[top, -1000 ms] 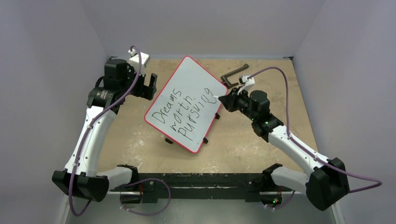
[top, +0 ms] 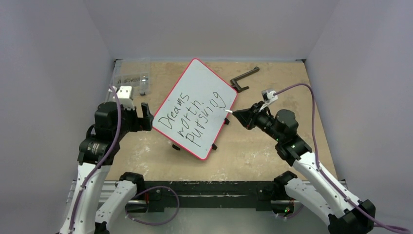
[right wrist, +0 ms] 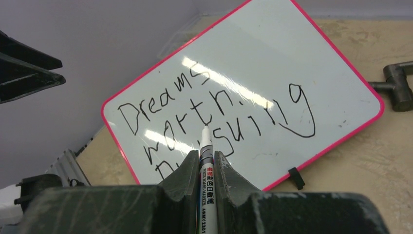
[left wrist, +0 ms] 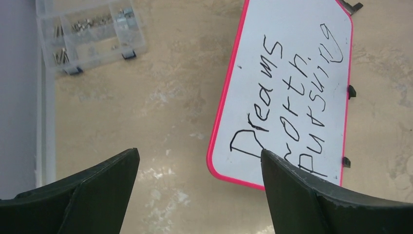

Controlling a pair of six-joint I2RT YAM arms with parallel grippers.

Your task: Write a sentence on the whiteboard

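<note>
The tilted whiteboard (top: pixel 195 83) with a red rim bears "Dreams worth Pursuing" in black handwriting, also filling the right side of the left wrist view (left wrist: pixel 297 14). My right gripper (top: pixel 234 112) is shut on a marker (right wrist: pixel 208 204), its white tip pointing toward the board from just off its right edge in the top view; contact is not visible. My left gripper (top: pixel 146 117) stands open beside the board's left corner, nothing between its fingers.
A clear divided box of small metal parts (left wrist: pixel 92 53) lies back left. A dark angled bracket (top: pixel 246 78) is behind the board's right corner. The table's front right is clear.
Both arms have drawn back toward the front: the left gripper moved down and left in the top view, the right gripper with the marker down and right, away from the writing.
</note>
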